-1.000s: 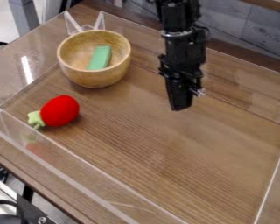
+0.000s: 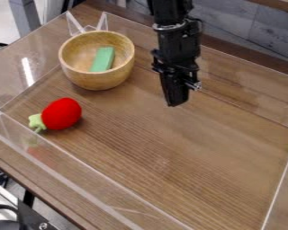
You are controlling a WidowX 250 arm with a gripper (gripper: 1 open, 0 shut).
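Observation:
The black robot arm reaches in from the top centre, its gripper (image 2: 178,85) hanging over the middle of the back of the table, shut, right of a wooden bowl (image 2: 121,70). A green block (image 2: 102,58) lies in the bowl. A red strawberry-like object (image 2: 62,115) with a green tip lies at the left front.
The wooden table (image 2: 183,171) is clear across its middle, front and right. Its raised edges run along the back and right. Dark cables show at the bottom left corner.
The gripper has moved slightly up and to the left, toward the bowl. The bowl, green block and red object have stayed in place.

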